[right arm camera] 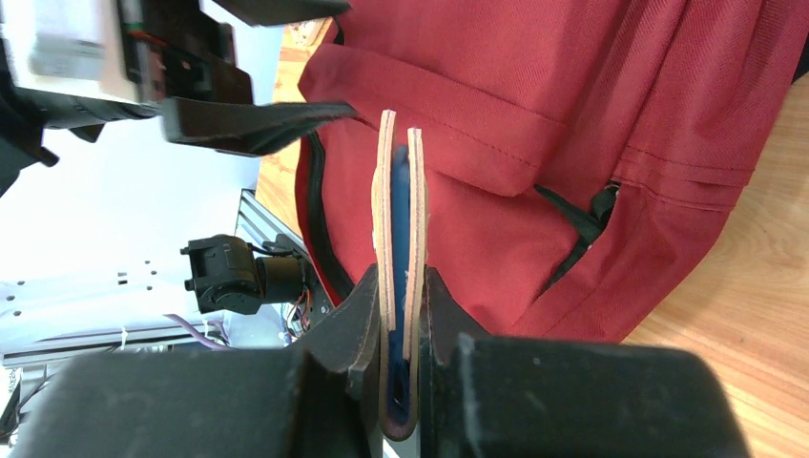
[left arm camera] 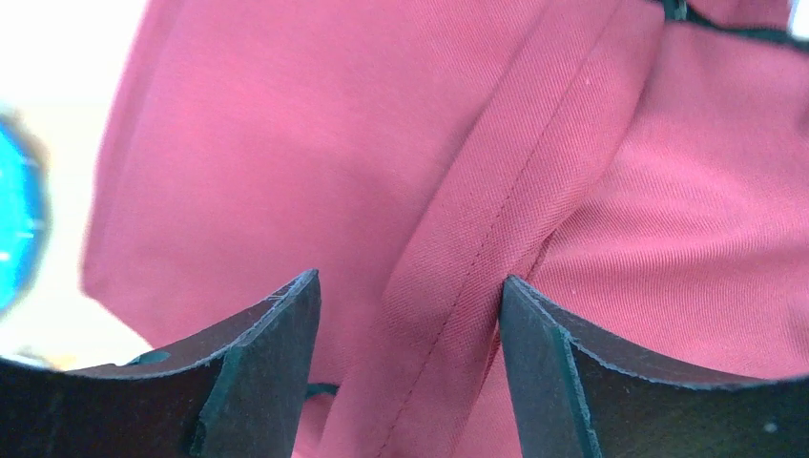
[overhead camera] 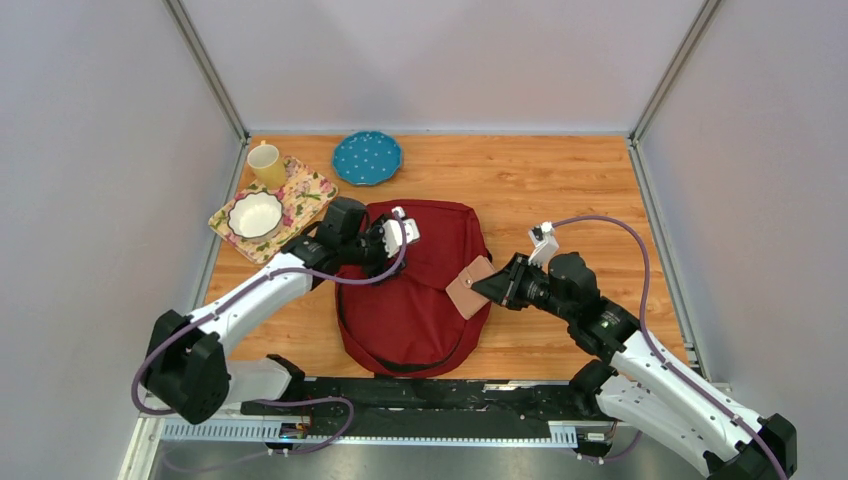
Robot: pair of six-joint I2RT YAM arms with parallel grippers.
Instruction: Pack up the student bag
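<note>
The red bag (overhead camera: pixel 410 320) lies flat mid-table, with a stitched pocket flap (right arm camera: pixel 458 119) across its face in the right wrist view. My left gripper is open over the bag; a folded red edge (left arm camera: pixel 506 200) runs between its fingers, and the right finger (left arm camera: pixel 544 343) seems to touch it. In the top view, my left gripper's tips are mostly hidden by its arm. My right gripper is shut on a thin pink-beige folding wallet (overhead camera: pixel 470 287), held edge-on in the right wrist view with dark blue between its covers. It hangs over the bag's right side.
A blue dotted plate (overhead camera: pixel 367 158) lies behind the bag. At the back left, a flowered mat (overhead camera: pixel 312 188) carries a white bowl (overhead camera: pixel 256 216) and a yellow cup (overhead camera: pixel 266 165). Bare wood (overhead camera: pixel 570 180) fills the back right.
</note>
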